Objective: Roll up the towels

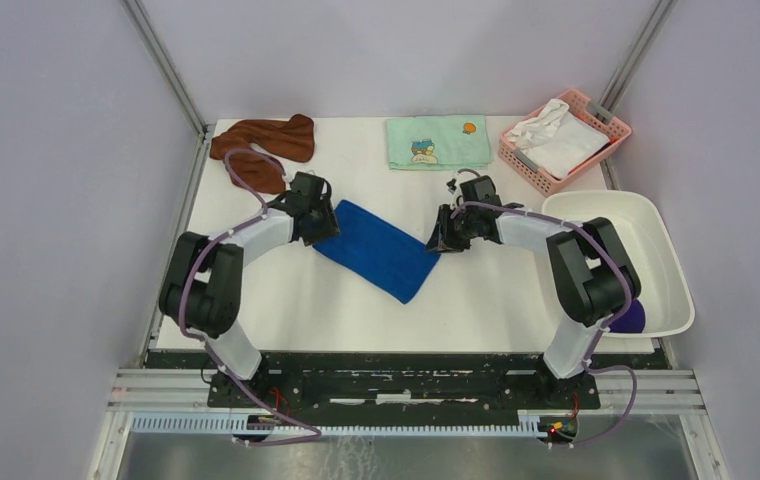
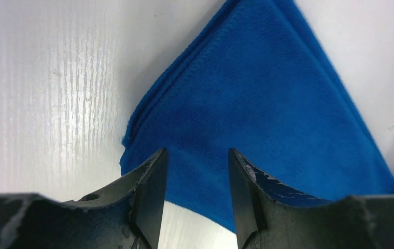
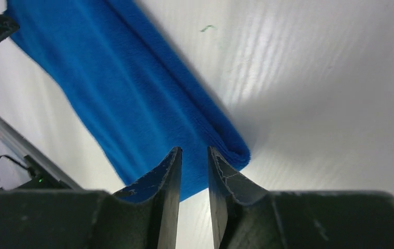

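A blue towel (image 1: pixel 384 250), folded into a long strip, lies slanted across the middle of the table, from upper left to lower right. Over its left end stands my left gripper, part open, with the towel's surface visible between and beyond its fingers. At the far right corner, my right gripper is also part open, its gap narrower. Blue cloth (image 3: pixel 195 171) shows between and past those fingertips; I see no pinch on it. Layered folded edges show along the towel's long side in both wrist views.
A brown cloth (image 1: pixel 281 139) lies at the back left, a green towel (image 1: pixel 440 150) at the back centre. The pink basket (image 1: pixel 608 130) with white cloths and a white tub (image 1: pixel 671 290) holding something dark blue (image 1: pixel 629 318) stand right. The front table is clear.
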